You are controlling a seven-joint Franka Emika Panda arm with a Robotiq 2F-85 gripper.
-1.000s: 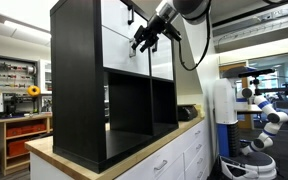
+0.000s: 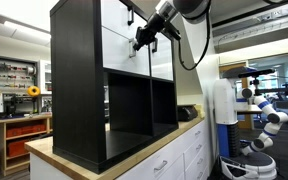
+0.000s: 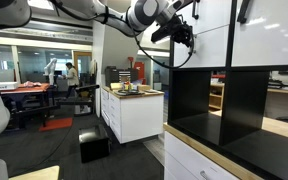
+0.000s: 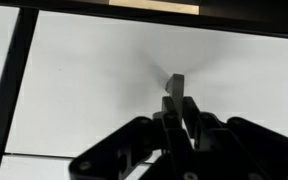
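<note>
A white cabinet door (image 4: 94, 85) set in a black frame fills much of the wrist view. A small grey handle (image 4: 175, 84) stands out from it, its near end between my fingertips. My gripper is shut on this handle, and the dark fingers hide part of it. In exterior view 1 the gripper (image 2: 140, 43) is up against the white upper doors (image 2: 119, 52) of the black cabinet (image 2: 77, 90). From the other side, the gripper (image 3: 187, 38) appears in front of the upper doors (image 3: 216, 40), which look flush with the frame.
Open black compartments (image 2: 129, 105) lie below the doors, above a wooden countertop (image 2: 54, 155) and white drawers (image 2: 169, 165). A dark cable (image 3: 149, 50) hangs from the arm. The floor (image 3: 149, 165) in front is largely clear.
</note>
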